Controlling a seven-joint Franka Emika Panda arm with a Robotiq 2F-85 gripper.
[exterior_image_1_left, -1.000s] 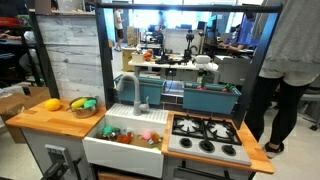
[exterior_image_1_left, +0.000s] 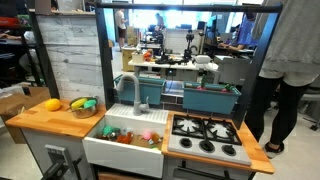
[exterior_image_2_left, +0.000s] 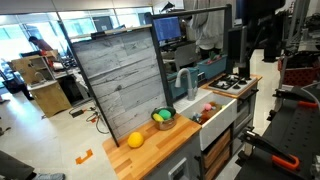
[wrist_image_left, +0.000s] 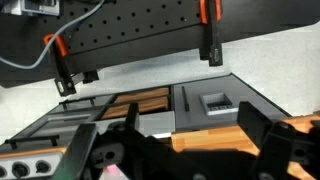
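In the wrist view my gripper stands open, its two dark fingertips well apart and nothing visible between them. Below it are cabinet fronts and the counter edge. A yellow fruit (exterior_image_1_left: 52, 104) rests on the wooden counter (exterior_image_1_left: 50, 120), left of a bowl (exterior_image_1_left: 83, 110) holding colourful produce. The white sink (exterior_image_1_left: 122, 157) contains several small coloured items, with one pinkish item (exterior_image_1_left: 147, 134) near its right side. In exterior view 2 the dark arm hangs at the upper right, in front of the counter; its fingertips are hard to make out there.
A grey faucet (exterior_image_1_left: 136, 90) rises behind the sink. To its right sits a stove (exterior_image_1_left: 208, 137) with two burner grates, with blue-grey bins (exterior_image_1_left: 209, 100) on a shelf behind. Black frame posts flank the counter. A person (exterior_image_1_left: 288, 75) stands at the right.
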